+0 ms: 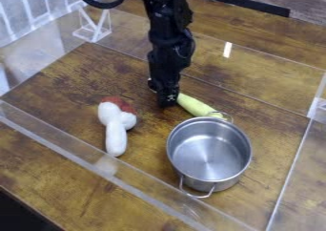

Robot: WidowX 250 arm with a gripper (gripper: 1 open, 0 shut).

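My black gripper [167,90] hangs from the top middle, its tip low over the wooden surface at the top end of a pale green, elongated vegetable-like object [197,106]. Whether its fingers are open or shut is hard to make out. A steel pot [208,158] with handles stands at the lower right, just below the green object. A white toy-like object [114,133] with a red part lies at the lower left.
Clear plastic walls border the wooden surface [71,82]. Free wood shows to the left and at the upper right.
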